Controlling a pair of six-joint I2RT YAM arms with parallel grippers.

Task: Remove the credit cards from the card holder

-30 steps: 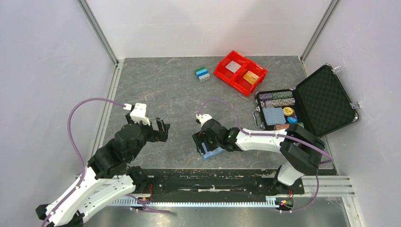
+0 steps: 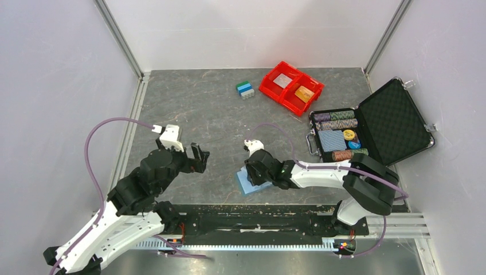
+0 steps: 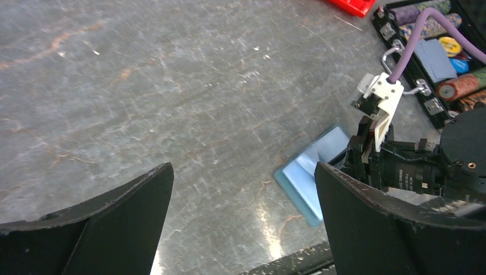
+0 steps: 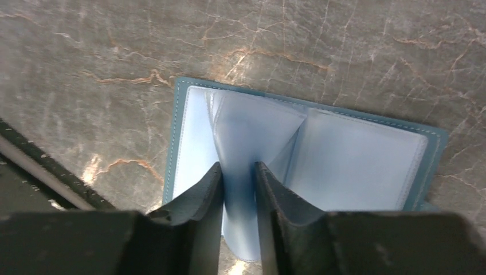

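A light blue card holder lies open on the grey table near its front edge, its clear sleeves seen from above in the right wrist view. My right gripper is over it, fingers close together either side of a curled-up clear sleeve; whether they grip it is hard to tell. No card can be made out clearly. My left gripper hangs open at the left, above bare table, nothing between its fingers.
A red divided tray and toy bricks stand at the back. An open black case of chips is at the right. The middle and left of the table are clear.
My right gripper has shifted slightly right over the holder, uncovering more of it in the top view, and its fingers appear closer. The left arm has moved slightly right.
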